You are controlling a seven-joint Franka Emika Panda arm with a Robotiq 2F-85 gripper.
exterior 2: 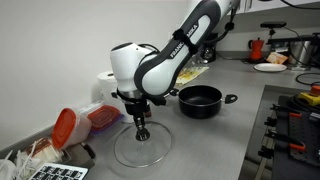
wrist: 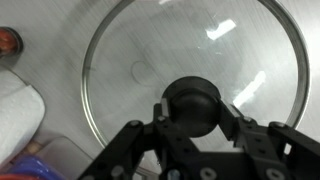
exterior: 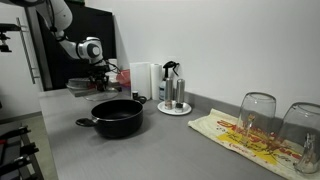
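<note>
A round glass lid (exterior 2: pixel 128 153) with a metal rim and a black knob (exterior 2: pixel 142 134) is at the near left of the counter in exterior view 2. My gripper (exterior 2: pixel 141 122) points down over the lid's middle. In the wrist view, the gripper is shut on the knob (wrist: pixel 193 95), one finger on each side. Whether the lid touches the counter or hangs just above it, I cannot tell. An uncovered black pot (exterior: pixel 119 118) with two side handles sits apart from the lid.
Red and clear plastic containers (exterior 2: pixel 72 127) and a box of white utensils crowd the counter beside the lid. Behind the pot, a plate (exterior: pixel 174 109) carries two metal grinders. Two upturned glasses (exterior: pixel 256 115) rest on a yellow cloth. Grey counter (exterior: pixel 190 150) lies clear in front.
</note>
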